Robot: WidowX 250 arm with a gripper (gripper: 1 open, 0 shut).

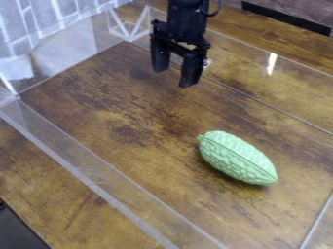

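A pale green, bumpy bitter-melon shape [237, 158] lies on the wooden table [117, 126] at the lower right of the camera view, tilted diagonally. My black gripper [177, 64] hangs at the top centre, well behind the melon, its two fingers spread open with nothing visible between them.
Clear plastic walls [65, 165] border the work area on the left and back. A pale curtain-like cloth [39, 34] is at the top left. The middle of the table is clear.
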